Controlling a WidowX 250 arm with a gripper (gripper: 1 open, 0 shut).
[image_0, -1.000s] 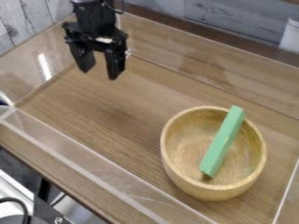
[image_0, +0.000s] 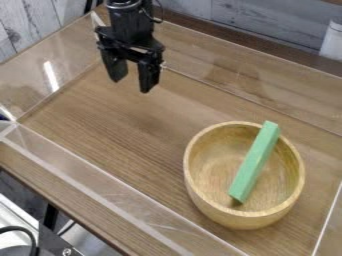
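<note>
My black gripper (image_0: 131, 66) hangs over the upper left of the wooden table, its two fingers apart and open, with nothing visible between them. At the lower right, well away from the gripper, a round light wooden bowl (image_0: 207, 190) holds a long green block (image_0: 254, 162), which lies slanted with its upper end on the bowl's rim.
The wooden table (image_0: 120, 150) is clear across its middle and left. Clear plastic strips run along its edges. A white cylinder (image_0: 333, 38) stands at the far top right, and grey panelled walls are behind.
The gripper has shifted slightly over the upper left of the table, its arm now more upright. The bowl and green block have not moved.
</note>
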